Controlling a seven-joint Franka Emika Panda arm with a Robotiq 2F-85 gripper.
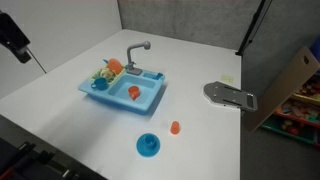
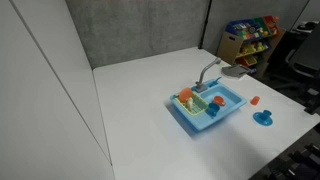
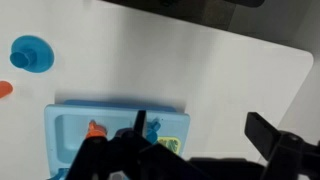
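In the wrist view my gripper stands open, its two dark fingers wide apart with nothing between them. Beneath it, partly covered by the left finger, is a light blue toy sink [image 1: 150, 98] with a grey faucet [image 1: 130, 56]. An orange-red piece [image 1: 134, 92] lies in the basin. At one end of the sink, a pale rack [image 2: 198, 102] holds an orange item [image 1: 114, 66], with a blue cup [image 1: 100, 84] beside it. On the white table, apart from the sink, are a round blue object [image 1: 148, 145] with a raised centre and a small orange piece [image 1: 175, 127].
A flat grey metal object [image 1: 230, 96] lies toward the table's right side, near a small yellow patch [image 1: 227, 78]. Beyond that edge stands a wooden shelf [image 2: 247, 42] with coloured bins. White table [image 2: 135, 130] left of the sink in exterior view 2 is bare.
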